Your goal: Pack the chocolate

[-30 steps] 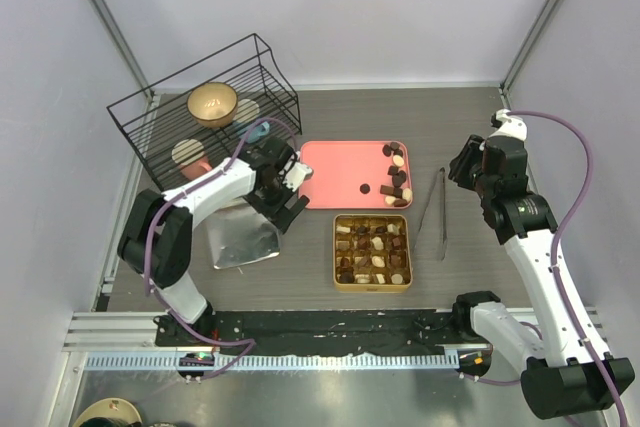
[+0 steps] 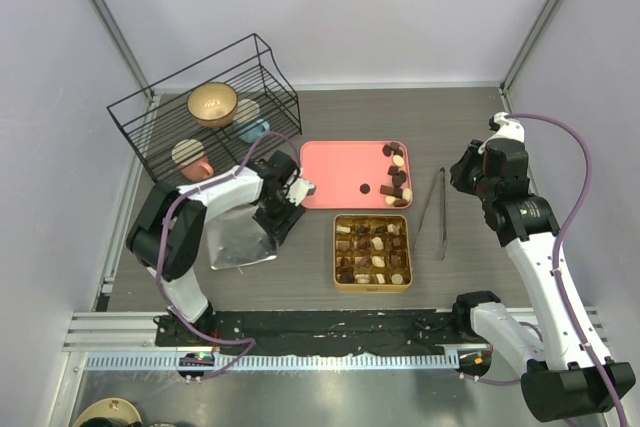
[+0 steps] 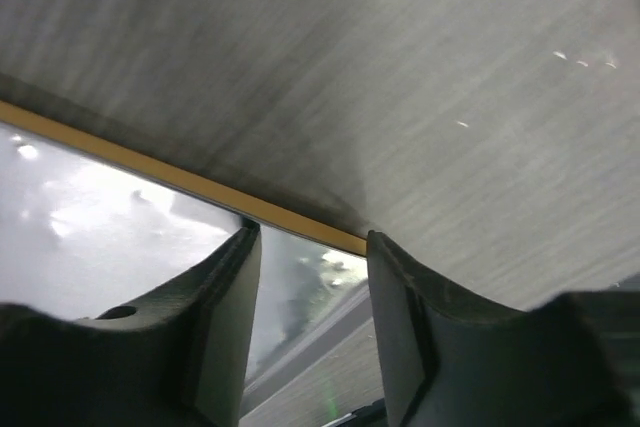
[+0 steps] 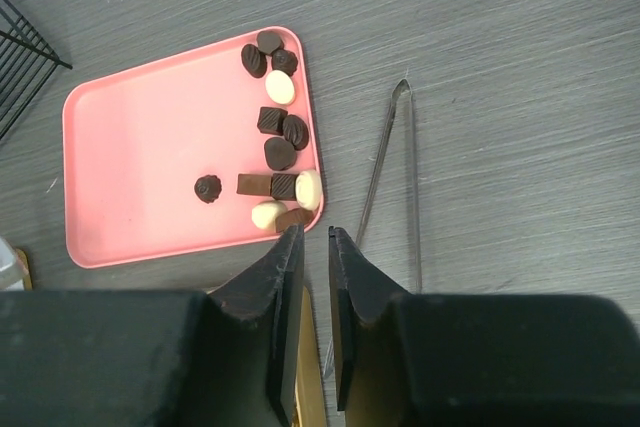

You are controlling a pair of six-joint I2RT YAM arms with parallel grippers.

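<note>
A clear lid with a gold rim (image 3: 190, 182) lies flat on the table; in the top view the lid (image 2: 232, 239) is at the left. My left gripper hovers over its corner, part open, with the rim's end showing between the fingertips. Whether they touch the lid I cannot tell. A gold box (image 2: 372, 287) in the middle holds several chocolates in its compartments. Behind it, the pink tray (image 4: 140, 157) carries more dark and pale chocolates along its right side. My right gripper is raised at the right, with a narrow empty gap between its fingers.
Metal tongs (image 2: 443, 212) lie to the right of the box and tray. A black wire rack (image 2: 165, 152) with a shiny golden bowl (image 2: 212, 104) and cups stands at the back left, close to my left arm. Bare table shows between lid and box.
My left gripper has come down and a little toward the front, to the lid's right corner. The right gripper has shifted only slightly. Lid, box and tray look unmoved.
</note>
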